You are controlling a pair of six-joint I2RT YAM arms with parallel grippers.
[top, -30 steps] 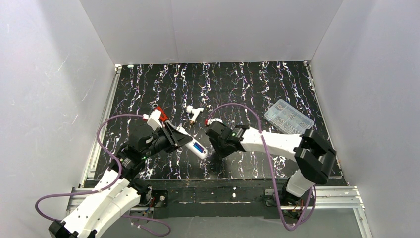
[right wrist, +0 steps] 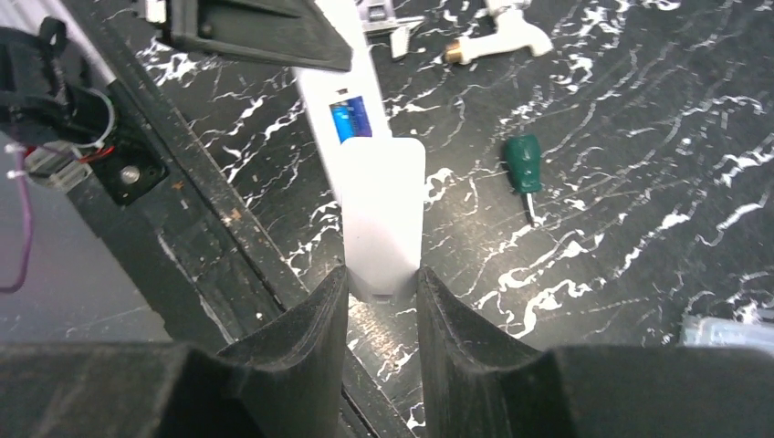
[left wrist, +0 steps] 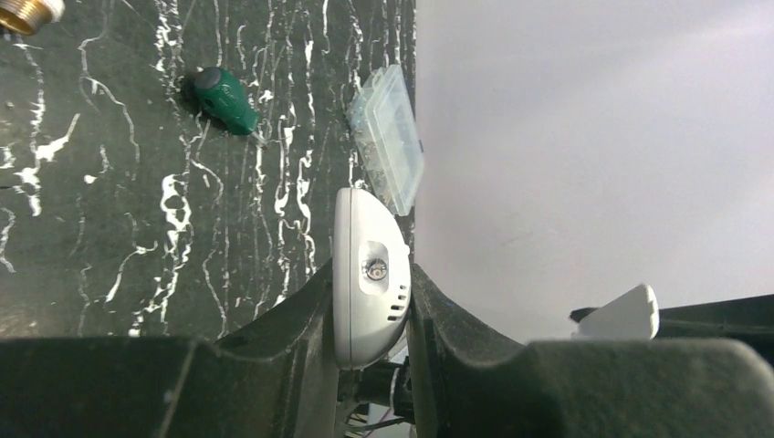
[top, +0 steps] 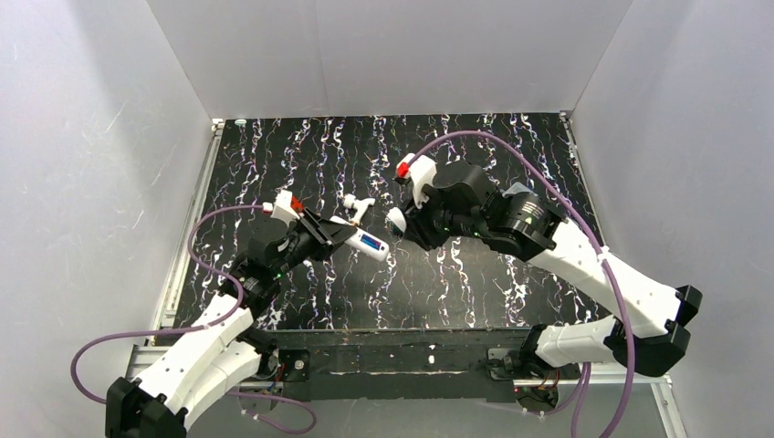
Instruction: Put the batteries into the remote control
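My left gripper [top: 336,234] is shut on the white remote control, which is held above the table with its battery bay showing two blue batteries [right wrist: 351,117] in the right wrist view. The bay is uncovered. My right gripper is shut on a white battery cover [right wrist: 383,205], held up beside the remote; in the top view the cover [top: 396,220] is at the right gripper's tip, a little to the right of the remote.
A green screwdriver [right wrist: 522,162] lies on the marble table [top: 456,292]. A tap-like fitting [top: 360,205] lies behind the remote. A clear parts box [left wrist: 388,137] is at the right.
My right gripper has risen and moved toward the back with the cover in it. My left gripper has shifted slightly upward in the top view, still holding the remote.
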